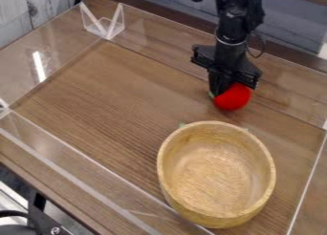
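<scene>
My black gripper (225, 78) reaches down from the top centre to just above and behind a red round object (231, 99) with a bit of green at its left side, on the wooden table (102, 105). The fingertips are close to or touching the object; they look drawn together, with the object below them rather than clearly between them.
A large pale yellow oval bowl (215, 178) stands in the lower right. A clear wire-like or plastic item (99, 21) is at the upper left. The table's left and middle are clear.
</scene>
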